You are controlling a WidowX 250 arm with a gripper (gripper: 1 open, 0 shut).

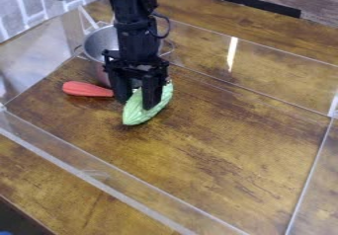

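The black gripper (137, 93) is lowered over a pale green, bumpy vegetable (145, 114) on the wooden table, its fingers reaching down around it; whether they touch it is unclear. To the left lies a red carrot-like item (85, 88). Behind the arm stands a metal pot (98, 43), partly hidden by the gripper.
Clear acrylic walls (232, 51) border the work area. The wooden table (244, 145) is clear to the right and in front. A white slatted object sits at the top left.
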